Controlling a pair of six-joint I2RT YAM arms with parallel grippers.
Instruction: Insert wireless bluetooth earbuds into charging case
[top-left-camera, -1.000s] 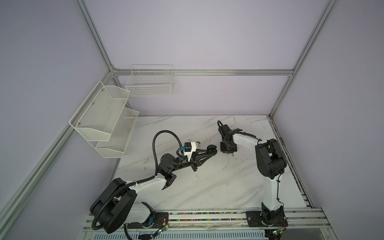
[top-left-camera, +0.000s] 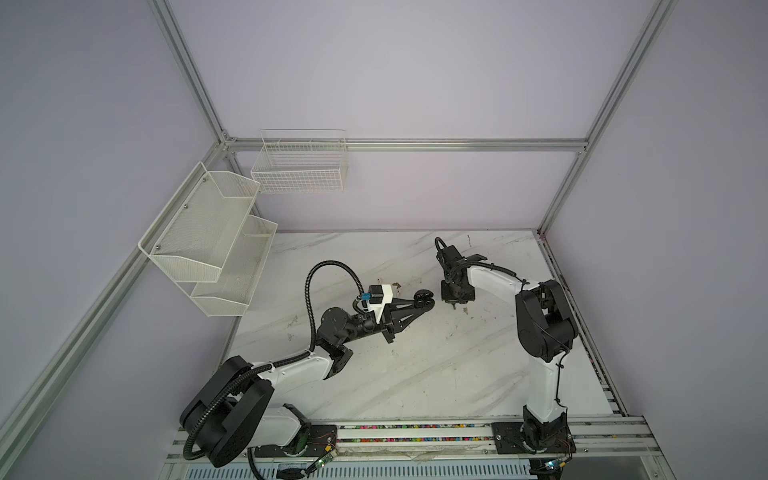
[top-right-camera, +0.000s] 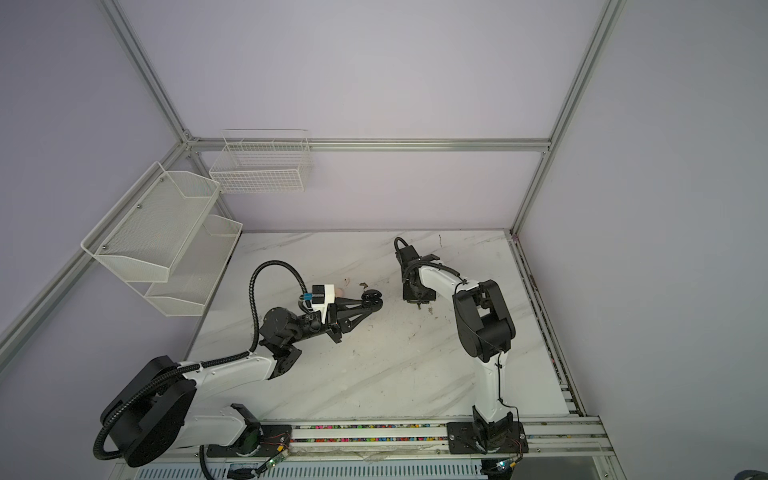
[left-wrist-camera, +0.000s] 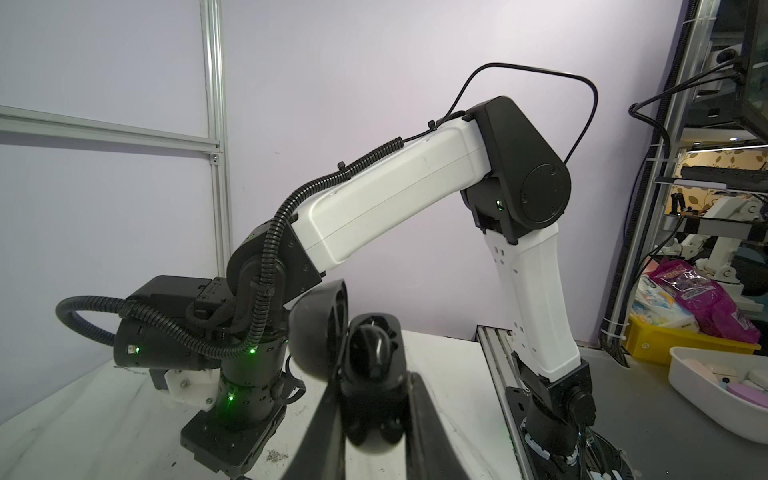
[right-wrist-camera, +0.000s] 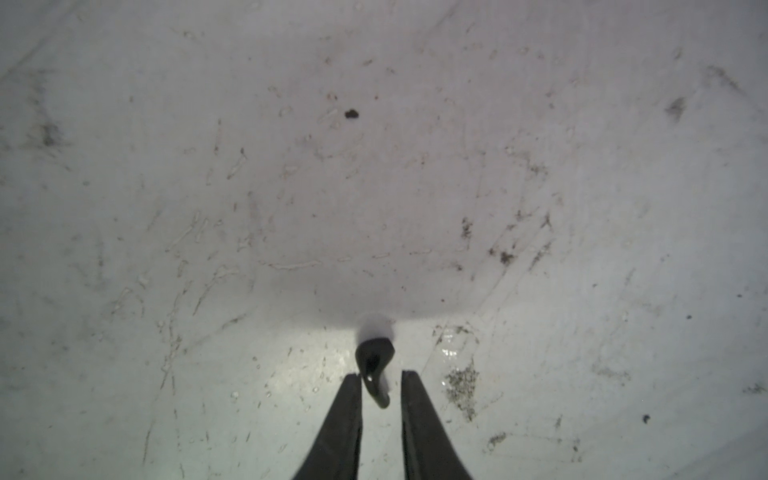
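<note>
A dark round charging case with its lid up is in my left gripper, above the table. In the left wrist view the glossy black case sits between the fingers, its lid tipped to the left. A shiny rounded shape shows inside; I cannot tell whether it is an earbud or an empty slot. A black earbud appears just ahead of my right gripper, its thin end reaching between the fingertips. A narrow gap shows beside that end, so a grip is not clear.
The marble tabletop has broad free room in front. Wire baskets hang on the back wall, and mesh shelves are at the left. In the left wrist view the right arm stands behind the case.
The right arm has shifted slightly up. A small dark thing now shows just below its gripper in the top left view. The left arm and case look unmoved.
</note>
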